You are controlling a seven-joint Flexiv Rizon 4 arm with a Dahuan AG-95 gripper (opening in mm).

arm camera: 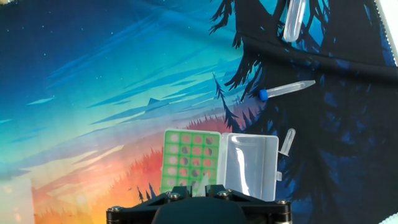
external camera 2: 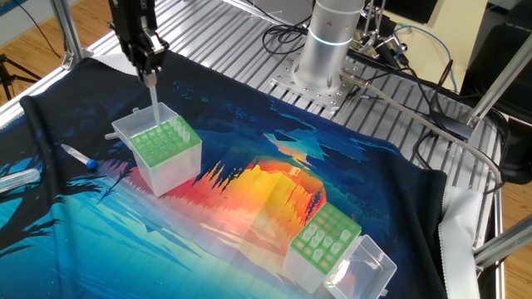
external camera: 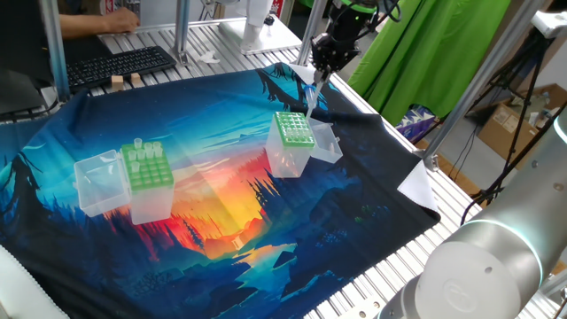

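Observation:
A slim translucent tube (external camera 2: pixel 155 101) hangs from my gripper (external camera 2: pixel 150 76), which appears shut on its upper end. The tube's lower end is over the far side of a clear box with a green perforated rack top (external camera 2: pixel 166 143); whether it touches the rack or lid cannot be told. In exterior view 1, the tube (external camera: pixel 314 99) slants down behind this box (external camera: pixel 289 158). The wrist view shows the gripper's dark fingers at the bottom edge, in front of the green rack (arm camera: pixel 191 152) with its open clear lid (arm camera: pixel 245 163). What lies between the fingertips is unclear there.
A second green-topped box (external camera: pixel 149 168) holds several clear tips, its lid (external camera: pixel 99 184) open. A blue-capped tube (arm camera: pixel 283 91), a larger clear tube (arm camera: pixel 295 20) and a small clear piece (arm camera: pixel 288 142) lie near the first box. Between the boxes the cloth is clear.

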